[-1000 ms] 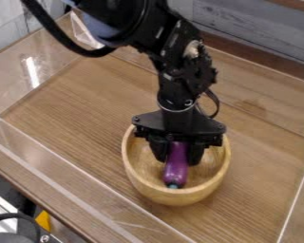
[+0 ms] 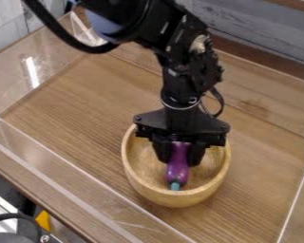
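Observation:
My black gripper (image 2: 180,142) reaches down from above into a tan round bowl (image 2: 134,177), its fingers over a purple object (image 2: 179,166) with a teal tip that lies inside. The fingers are at the upper part of the purple object; whether they grip it is hidden.
The bowl stands on a wooden surface (image 2: 79,114) with clear room to the left and right. A transparent edge runs along the left, and a pale wall stands at the back. Dark cables show at the lower left.
The gripper has shifted very slightly, and the purple object's visible end sits at about the same place in the bowl as before.

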